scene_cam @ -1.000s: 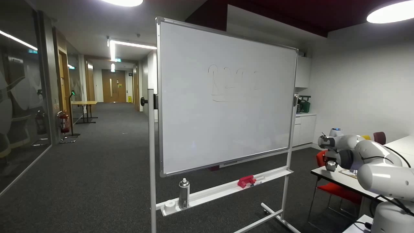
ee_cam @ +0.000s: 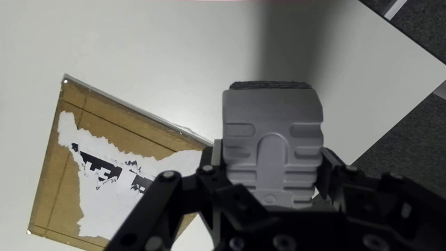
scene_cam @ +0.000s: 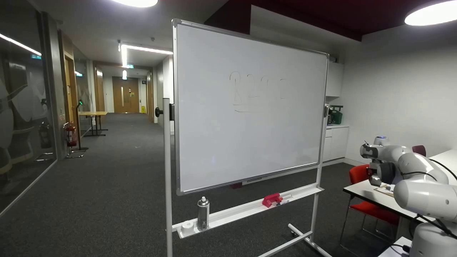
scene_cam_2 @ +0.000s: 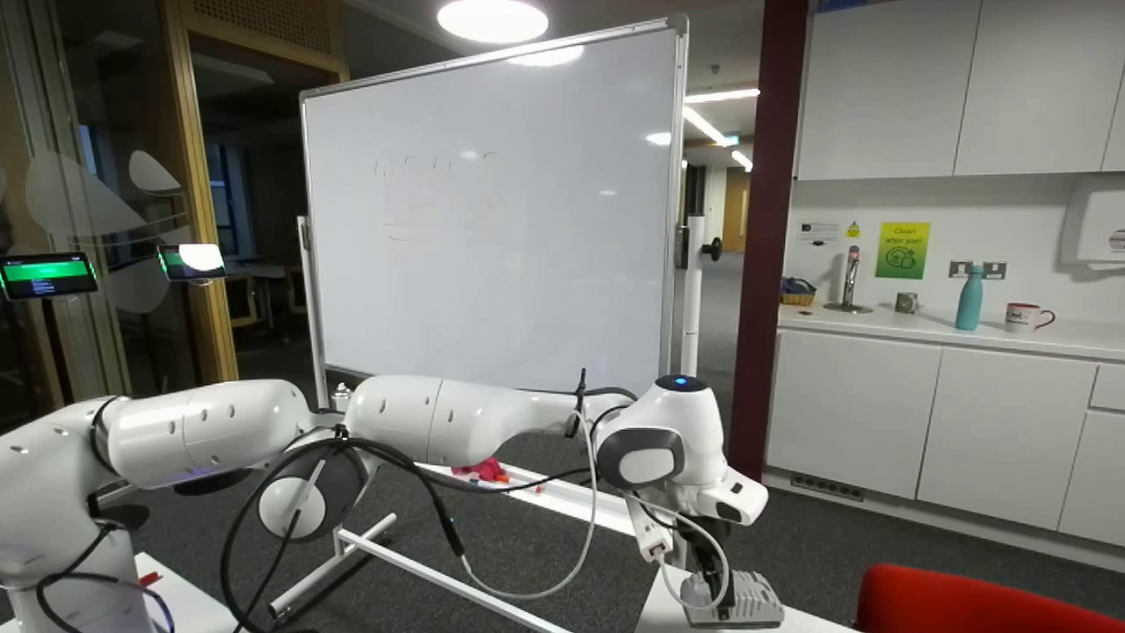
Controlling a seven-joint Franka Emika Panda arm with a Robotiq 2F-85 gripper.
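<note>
A grey ribbed block with a dark felt-like edge, which looks like a whiteboard eraser [ee_cam: 272,125], sits between the black fingers of my gripper, shut on its two sides. In exterior view 2 the eraser [scene_cam_2: 754,600] appears over the white table's corner, with the arm reaching across from the left. A shadow falls on the table [ee_cam: 167,54] beyond it, and the gap beneath is hard to judge. The whiteboard [scene_cam: 252,141] stands on a wheeled frame, apart from the gripper, with faint marker strokes [scene_cam: 237,92] across its upper part.
A brown board with torn white paper [ee_cam: 121,129] lies on the table left of the gripper. The whiteboard's tray carries a spray can [scene_cam: 203,216], a white roll [scene_cam: 187,227] and a red item [scene_cam: 270,200]. A red chair [scene_cam_2: 981,601] stands close to the table.
In exterior view 1, the gripper with the eraser has shifted right and slightly upward, and the arm's wrist with it. The whiteboard and its tray items look the same.
</note>
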